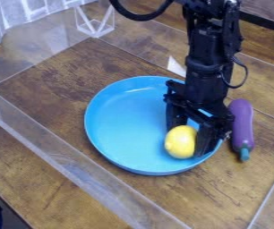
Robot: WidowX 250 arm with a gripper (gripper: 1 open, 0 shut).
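A blue round dish [122, 121] holds a yellow round object [180, 141] at its right side. My black gripper [190, 125] reaches down from the top over that right side, its fingers around the yellow object, shut on it. Part of the object is hidden behind the fingers.
A purple item with a teal tip [243, 125] lies just right of the dish on the wooden table [50, 76]. Clear plastic walls run along the left. The table's upper left is clear.
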